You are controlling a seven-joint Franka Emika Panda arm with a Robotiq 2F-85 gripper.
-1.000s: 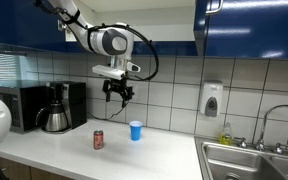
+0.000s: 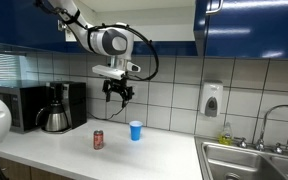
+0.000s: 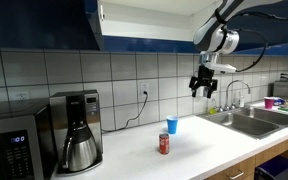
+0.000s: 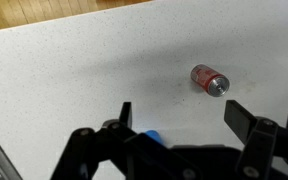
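Observation:
My gripper hangs high over the white counter, its two dark fingers spread wide in the wrist view with nothing between them. A red can with a silver top (image 4: 210,80) stands on the counter below, beyond the right finger. It also shows as the red can (image 2: 98,139) left of centre in exterior view 1. Behind it to the right is a blue cup (image 2: 135,130). In the wrist view the gripper covers most of the blue cup (image 4: 154,135). Neither thing is touched.
A steel coffee pot (image 3: 80,147) and a black microwave (image 3: 11,150) stand at one end. At the other is the sink (image 2: 239,160) with a soap bottle (image 2: 226,134) behind it. Blue cabinets (image 2: 254,30) hang above. Much of the counter (image 2: 154,155) is bare.

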